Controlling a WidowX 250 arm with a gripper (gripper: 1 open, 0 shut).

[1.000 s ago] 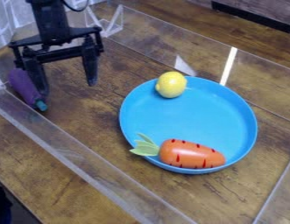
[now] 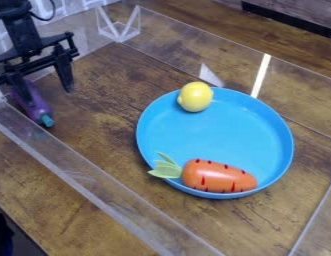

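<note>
The black gripper (image 2: 37, 75) is at the far left, its fingers spread over a purple object with a teal end (image 2: 38, 110) lying by the left clear wall. A blue plate (image 2: 215, 135) holds a yellow round item (image 2: 196, 96) at its upper left and a toy orange carrot (image 2: 217, 176) with green leaves at its lower edge. Whether anything sits between the fingers is unclear.
Clear plastic walls border the wooden surface on the left, back and right. Bare wood (image 2: 114, 100) lies between the gripper and the plate.
The gripper has moved left and somewhat down from the upper middle-left toward the purple object, partly covering it. The plate and its items have stayed put.
</note>
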